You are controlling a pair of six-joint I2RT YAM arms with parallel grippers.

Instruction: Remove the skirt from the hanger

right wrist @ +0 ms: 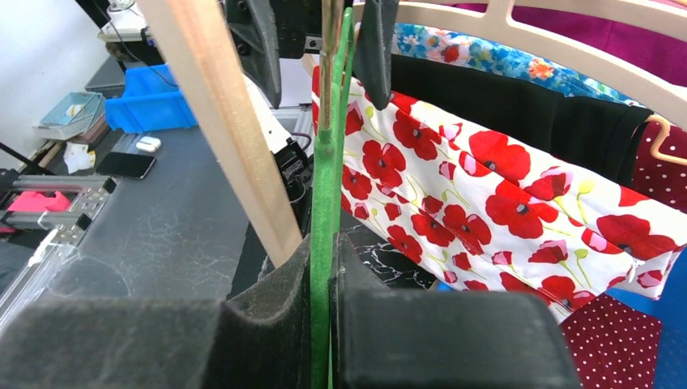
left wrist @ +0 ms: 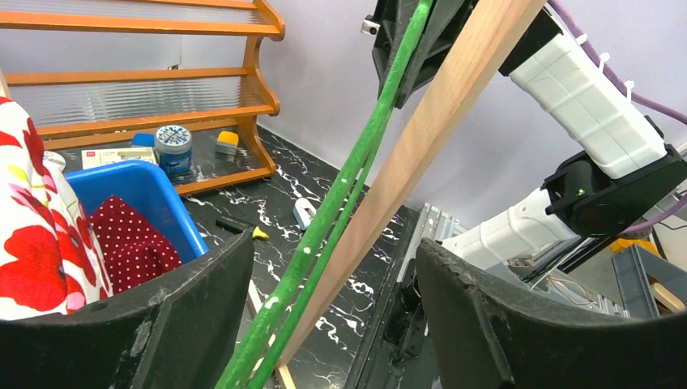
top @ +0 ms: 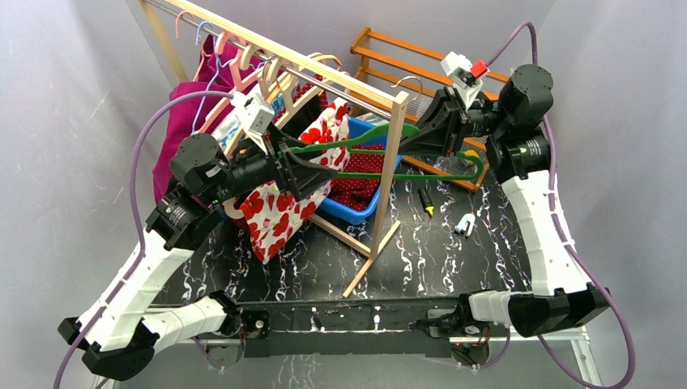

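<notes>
The green hanger [top: 437, 177] spans the space between both arms, and no cloth shows on it. In the right wrist view, my right gripper is shut on this hanger, its fingers pressed to both sides of the green bar. My left gripper is open; in the left wrist view the hanger's far end runs between its spread fingers without visible contact. A white skirt with red poppies [right wrist: 494, 203] hangs at the end of the row of clothes. A dark red dotted skirt [left wrist: 130, 247] lies in the blue bin [left wrist: 190, 219].
The rack's wooden post [top: 390, 170] stands between the grippers, close beside the hanger. Several hangers with clothes fill the rail [top: 279, 65]. An orange-brown shelf [top: 381, 49] is behind. A black-and-yellow tool [top: 426, 203] and a small white item [top: 465, 224] lie on the table.
</notes>
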